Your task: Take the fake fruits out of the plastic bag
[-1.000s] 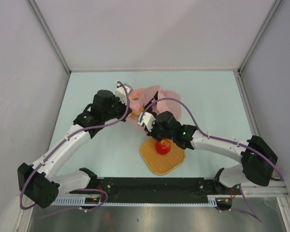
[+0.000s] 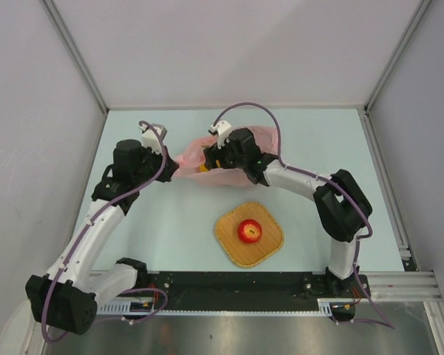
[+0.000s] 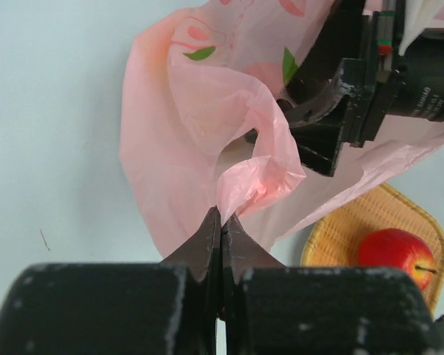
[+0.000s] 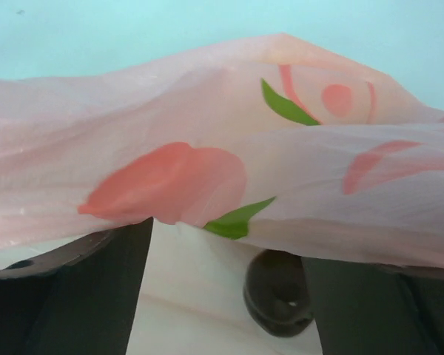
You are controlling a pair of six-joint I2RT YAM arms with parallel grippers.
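Note:
The pink translucent plastic bag [image 2: 220, 178] lies at the back middle of the table, its left corner pulled out toward my left gripper [image 2: 175, 168]. In the left wrist view the bag's edge [image 3: 244, 185] is pinched between the shut fingertips. My right gripper [image 2: 209, 158] reaches into the bag's mouth with its fingers apart. A round dark fruit [image 4: 275, 292] shows between them, beside the right-hand finger and not gripped. Something yellow, likely a fruit [image 2: 204, 168], peeks out by the right gripper. Bag folds hide the rest of the contents.
A bamboo tray [image 2: 233, 248] in front of the bag bears a red apple [image 2: 249, 231]. The table is bare to the left and right of it.
My right gripper has gone from above the tray, away from the apple, back and left into the bag. My left gripper has moved left, drawing the bag's corner out.

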